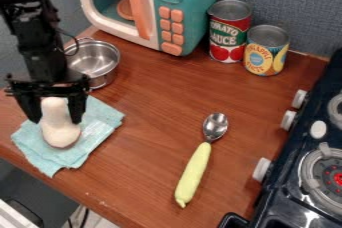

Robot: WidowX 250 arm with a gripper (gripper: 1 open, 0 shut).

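Note:
My black gripper (pixel 54 96) is at the left of the camera view, low over a light blue cloth (pixel 96 132) on the wooden table. A pale, cream-coloured rounded object (pixel 59 126) is directly beneath and between its fingers, upright on the cloth. Whether the fingers grip it or only surround it I cannot tell.
A steel bowl (pixel 99 64) sits behind the gripper. A toy microwave (pixel 171 24), a tomato sauce can (pixel 229 38) and another can (pixel 266 54) stand at the back. A spoon (pixel 215 128) with a yellow oblong handle lies centre-right. A toy stove (pixel 301 182) is at the right.

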